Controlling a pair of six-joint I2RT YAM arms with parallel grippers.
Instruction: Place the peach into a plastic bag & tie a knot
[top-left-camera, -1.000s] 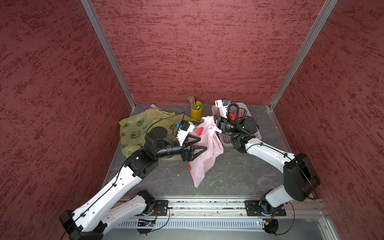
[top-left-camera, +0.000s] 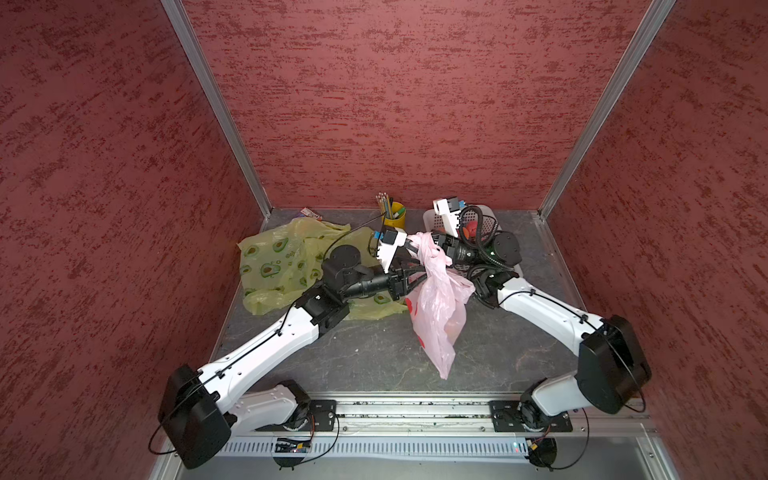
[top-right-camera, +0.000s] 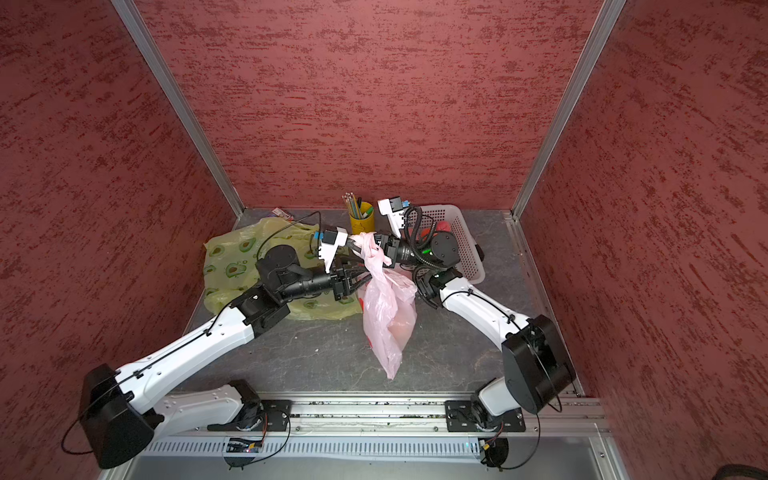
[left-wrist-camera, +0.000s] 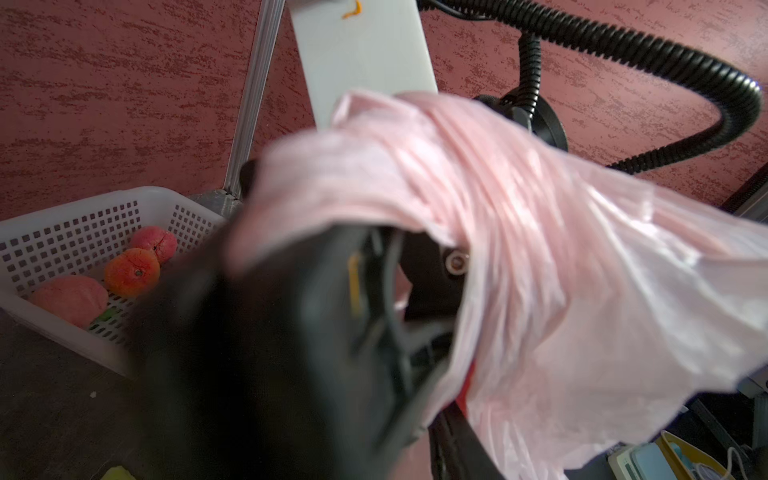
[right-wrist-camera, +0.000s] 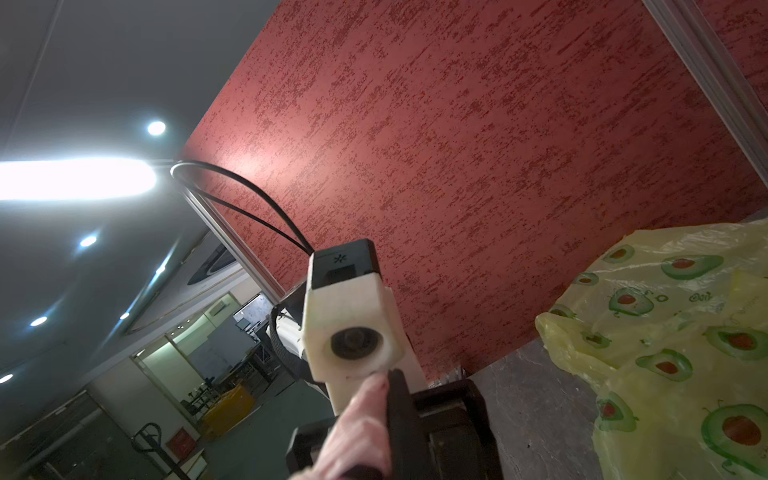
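A pink plastic bag (top-left-camera: 440, 308) with red marks hangs above the table in front of the arms, its lower end narrowing to a point. My right gripper (top-left-camera: 436, 241) is shut at its twisted top, with pink plastic showing along the fingers (right-wrist-camera: 397, 432) in the right wrist view. From the left, my left gripper (top-left-camera: 424, 276) reaches against the bag's neck and is shut on plastic; its fingertips are partly covered. Pink folds wrap over the blurred dark fingers (left-wrist-camera: 320, 352) in the left wrist view. No peach can be made out through the bag, and no knot is visible.
The white basket (left-wrist-camera: 84, 332) behind the right arm holds peaches (left-wrist-camera: 132, 272). A yellow avocado-print bag (top-left-camera: 276, 264) lies flat at left. At the back stands a yellow pencil cup (top-right-camera: 362, 217). Bare table shows at the front.
My left gripper has moved right and its fingers have closed at the bag's neck. The bag's hanging part has swung right, while the right gripper has stayed almost in place.
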